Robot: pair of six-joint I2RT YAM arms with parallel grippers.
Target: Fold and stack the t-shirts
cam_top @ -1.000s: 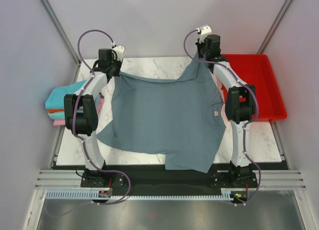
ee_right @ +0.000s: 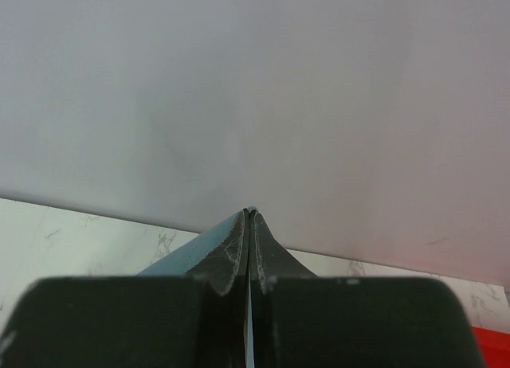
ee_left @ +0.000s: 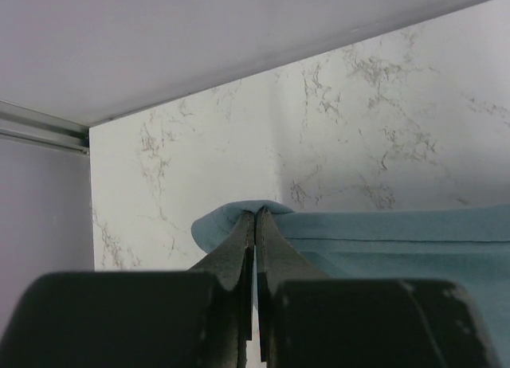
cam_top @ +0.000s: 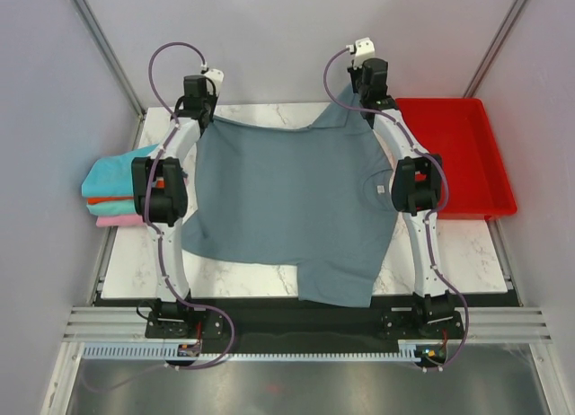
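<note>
A grey-blue T-shirt [cam_top: 283, 199] is spread over the marble table, its top edge raised at both back corners. My left gripper [cam_top: 211, 116] is shut on the shirt's back left corner, with fabric bunched at the fingertips in the left wrist view. My right gripper [cam_top: 354, 84] is shut on the back right corner, which is lifted toward the back wall; blue cloth rises to its fingertips in the right wrist view.
A pile of folded shirts [cam_top: 112, 177] in turquoise, orange and pink sits at the left. A red bin [cam_top: 472, 145] fills the back right. Marble shows bare at the front corners.
Both grippers have moved toward the back wall with the shirt's corners, and the shirt's body has slid along with them.
</note>
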